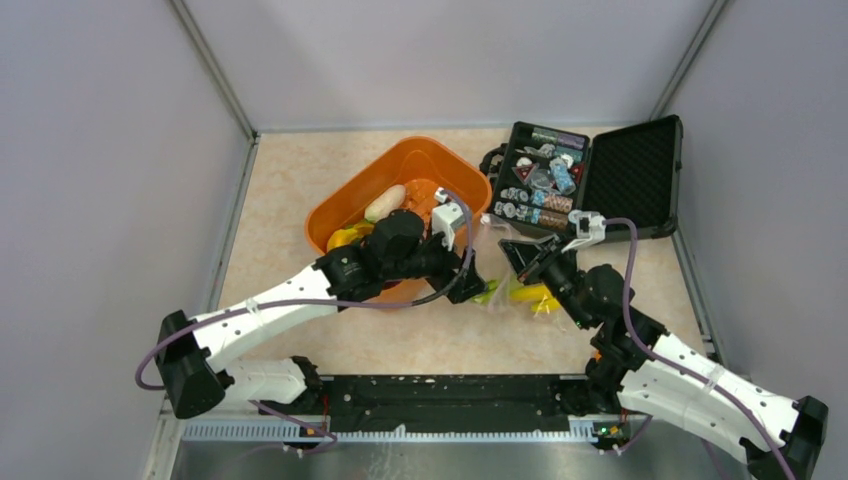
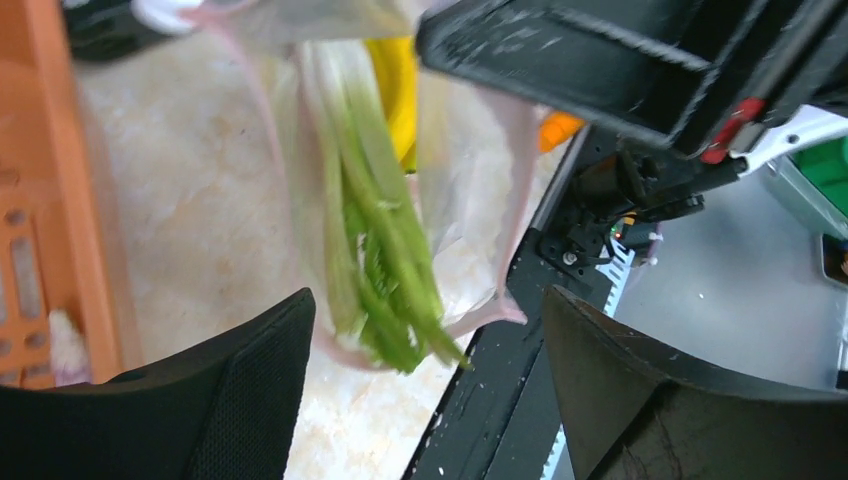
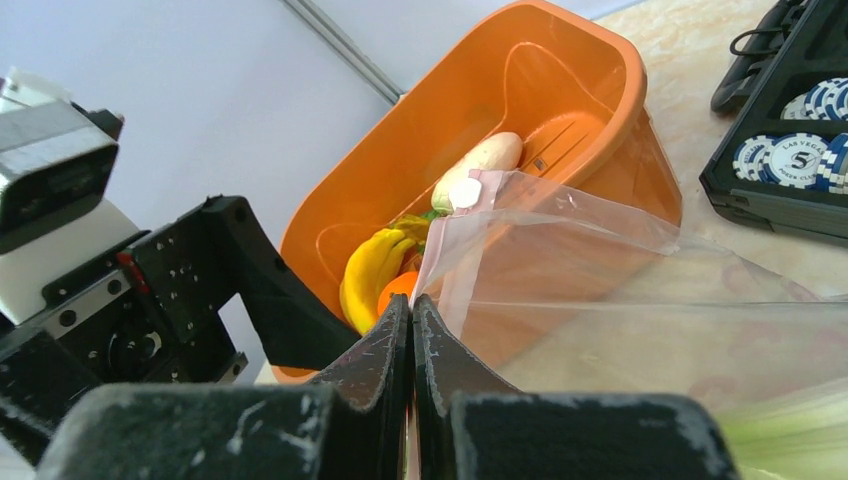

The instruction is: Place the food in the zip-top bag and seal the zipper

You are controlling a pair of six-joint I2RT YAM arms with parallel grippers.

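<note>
The clear zip top bag has its pinkish rim held up by my right gripper, whose fingers are closed together on the thin film. Through the bag's mouth, the left wrist view shows green stalks inside, their leafy ends near the lower rim, and something yellow behind them. My left gripper is open at the mouth, its fingers apart with the stalk ends between and beyond them; whether it touches them I cannot tell. From above, the left gripper hides part of the bag's left end.
An orange bin at the back holds a pale, long vegetable and yellow food. An open black case of poker chips lies at the back right. Bare table shows in front of the bin and along the left.
</note>
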